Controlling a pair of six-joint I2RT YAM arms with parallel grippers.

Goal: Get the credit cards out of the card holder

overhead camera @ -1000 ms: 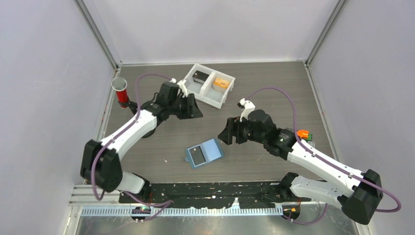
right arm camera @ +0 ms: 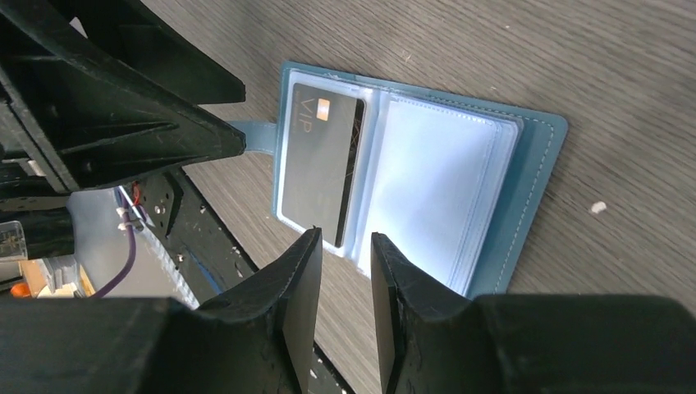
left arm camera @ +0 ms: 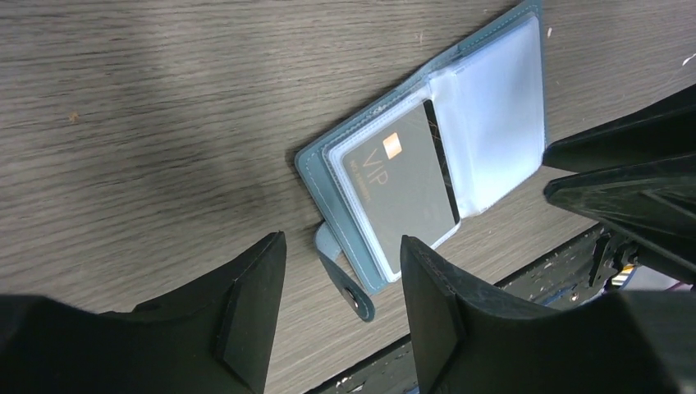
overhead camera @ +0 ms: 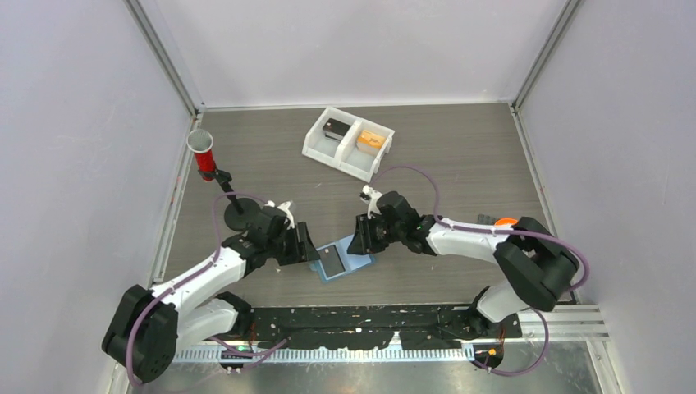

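Note:
The blue card holder [overhead camera: 349,261] lies spread open on the table near its front, with clear sleeves inside. A grey card marked VIP [left arm camera: 396,182] shows in one sleeve; the white page [right arm camera: 431,189] beside it shows no coloured card. At the holder's left end a short blue strap [left arm camera: 335,261] sticks out. Close to that strap end, my left gripper is open and empty. Over the white page's side stands my right gripper, part open, with nothing between its fingers. Neither gripper holds the holder.
Behind the holder is a white two-part tray [overhead camera: 341,156] with a black stack [overhead camera: 336,128] and an orange stack [overhead camera: 371,140]. A red cup on a black stand [overhead camera: 204,160] is at the left. An orange object [overhead camera: 505,222] lies right, partly behind the right arm.
My left gripper has come from beside the tray down to the holder's left end. The right gripper has moved left and lower, over the holder's right part. The holder has stayed put.

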